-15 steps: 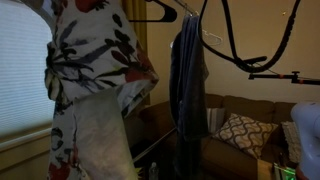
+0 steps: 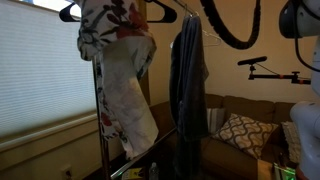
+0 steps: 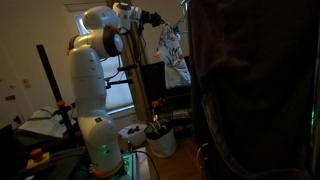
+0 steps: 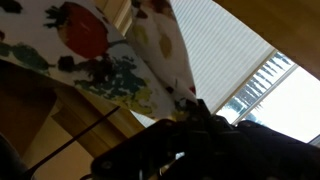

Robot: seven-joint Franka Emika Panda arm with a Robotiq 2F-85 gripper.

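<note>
A white cloth with red and dark floral print [image 2: 115, 50], its paler part hanging below, is in front of a black hanger [image 2: 162, 12] in exterior view 1. In the wrist view the floral cloth [image 4: 95, 45] narrows into folds that run down to the fingertips of my gripper. The dark fingers are shut, with the cloth's edge apparently pinched there; the exact contact is too dark to see. Exterior view 2 shows my gripper [image 3: 152, 18] high up, close to the hanging cloth [image 3: 173, 60].
A dark garment [image 2: 188, 85] hangs on the rack to the right of the floral cloth. Behind are a brown sofa with a patterned pillow [image 2: 245, 135] and, at left, a window blind [image 2: 40, 70]. A large dark cloth [image 3: 255, 80] blocks much of exterior view 2.
The floral cloth has moved right and up in exterior view 1, its upper part bunching. More of the black hanger shows to its left. The dark cable at upper right has shifted.
</note>
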